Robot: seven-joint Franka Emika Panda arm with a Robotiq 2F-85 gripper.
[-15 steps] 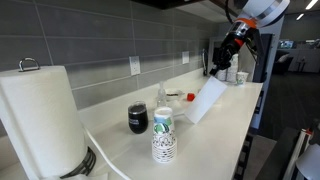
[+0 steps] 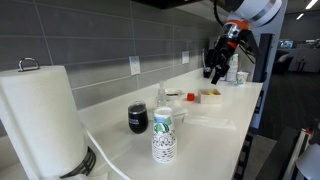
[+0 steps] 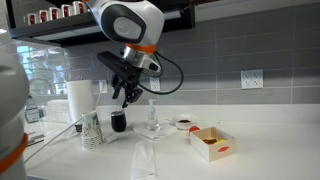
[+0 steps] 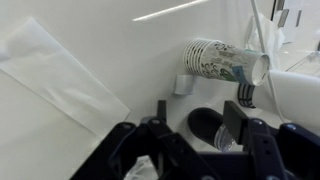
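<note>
A white sheet, like a paper towel lies flat on the white counter. It shows in the second exterior view as a white strip and at the left of the wrist view as a pale sheet. Above the counter hangs my gripper, clear of the sheet. Its black fingers stand apart in the wrist view, and no object is held between them.
A stack of paper cups, a black tumbler and a paper towel roll stand along the counter. Further along are an open box, a red item and a clear pump bottle. The counter's right side is bare in the second exterior view.
A second ago the white sheet hung from my gripper; now it lies on the counter. The gripper has since shifted slightly.
</note>
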